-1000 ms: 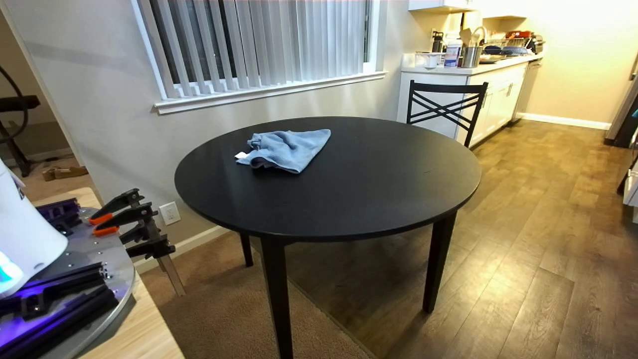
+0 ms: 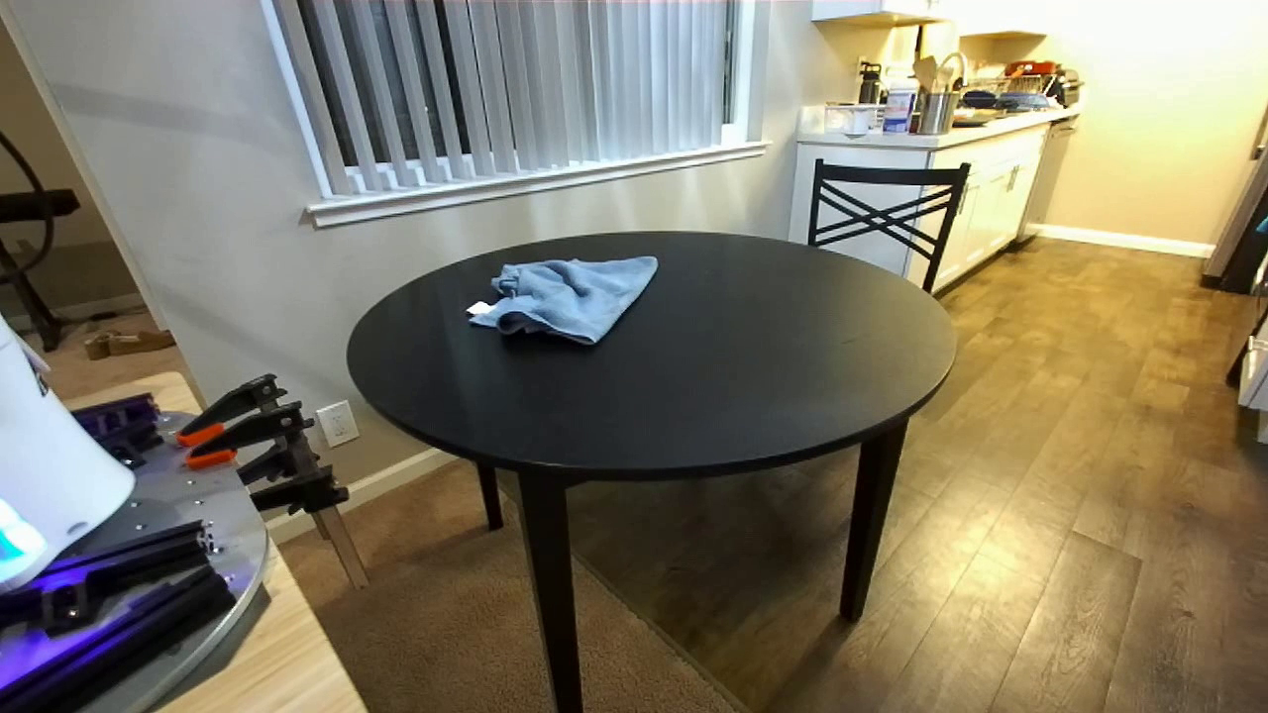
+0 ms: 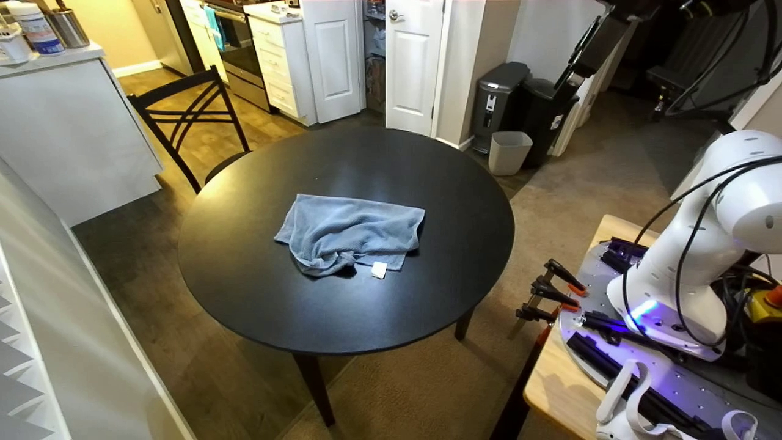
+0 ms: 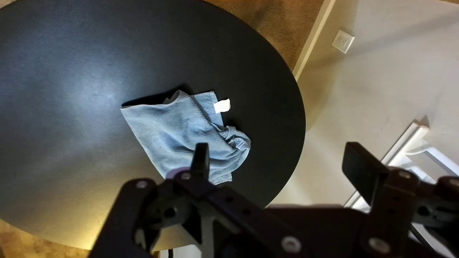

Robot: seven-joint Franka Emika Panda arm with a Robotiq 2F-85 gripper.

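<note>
A crumpled blue cloth (image 2: pixel 577 297) with a white tag lies partly folded on the round black table (image 2: pixel 737 380). From the other side, the cloth (image 3: pixel 352 231) shows its bunched edge and the tag (image 3: pixel 379 270) facing the window side. In the wrist view my gripper stands open, its fingers wide apart with nothing between them. It hangs high above the table, and its left finger (image 4: pixel 200 159) overlaps part of the cloth (image 4: pixel 180 133) in that picture without touching it. The gripper's fingertips show in exterior view 2.
A black chair (image 3: pixel 194 121) stands at the table's far side. The wall and window blinds (image 2: pixel 523 83) run close along one edge. Clamps (image 2: pixel 256 428) stick out from the robot's bench. Most of the tabletop around the cloth is bare.
</note>
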